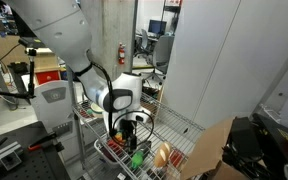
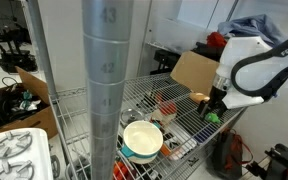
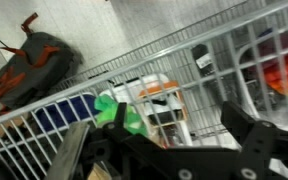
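My gripper point(image 1: 127, 142) hangs over the wire basket point(image 3: 199, 35), its fingers open and nothing visibly held. Close below the fingers, in the wrist view, lies a bright green item point(image 3: 124, 115). Beside it is a white and orange item point(image 3: 162, 95). Exterior view 1 shows the green item point(image 1: 137, 158) just right of the gripper and lower. From the other side, in exterior view 2, the green item point(image 2: 210, 118) also appears beneath the gripper. Whether the fingers touch anything cannot be told.
A tan item point(image 1: 163, 154) sits farther right in the basket, near an open cardboard box point(image 1: 209, 150). A white bowl with teal handles stands in the basket elsewhere. Outside the basket wall a dark bag point(image 3: 29, 70) lies on the floor. The wire walls rise close around the gripper.
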